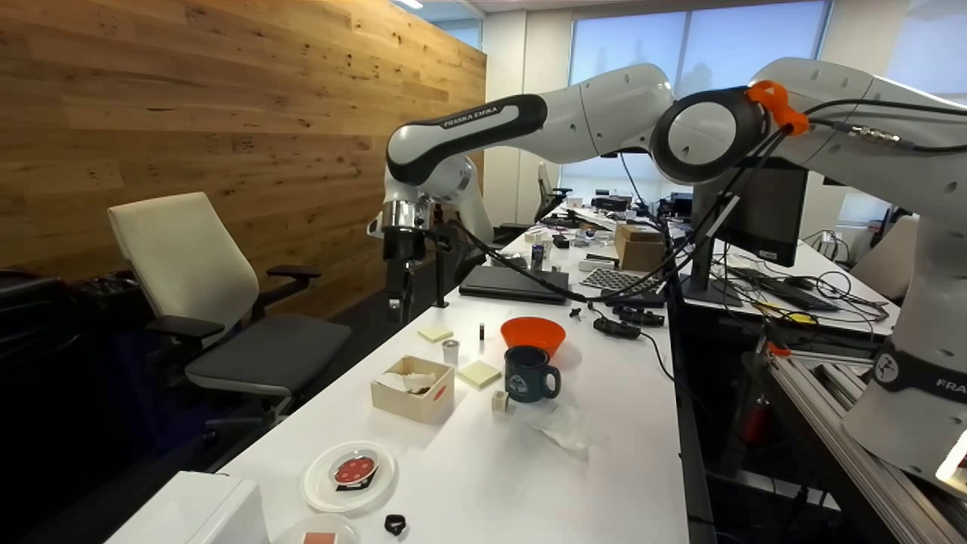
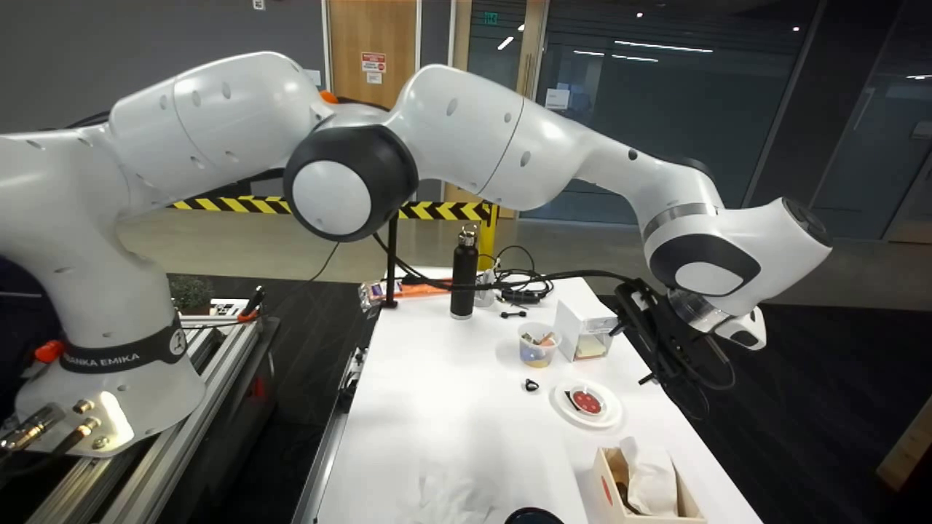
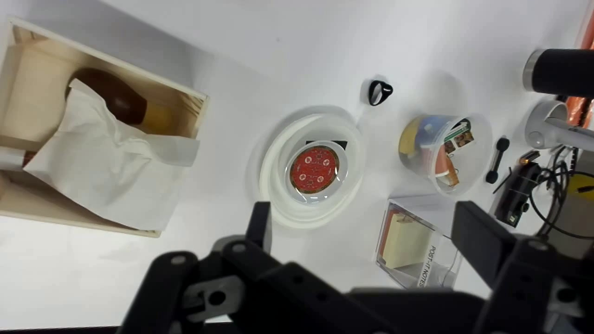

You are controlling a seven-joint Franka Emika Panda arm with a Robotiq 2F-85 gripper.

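Note:
My gripper is open, its two dark fingers wide apart with nothing held between them. In exterior view 1 the gripper [image 1: 399,308] points down, high above the far-left edge of the white table. The wrist view looks down on a white plate [image 3: 300,220] carrying a small clear dish [image 3: 314,194] with a red patterned disc [image 3: 315,169] in it. A wooden box [image 3: 61,220] holding crumpled white paper [image 3: 117,161] and a brown object [image 3: 106,92] lies to the left.
On the table stand a dark blue mug [image 1: 526,376], an orange bowl [image 1: 532,334], a tub of wrappers [image 2: 535,351], a sticky-note holder [image 2: 583,327] and a black bottle [image 2: 464,279]. A black ring-like item [image 2: 531,385] lies near the plate. Bare table [image 2: 419,393] shows along the robot's side.

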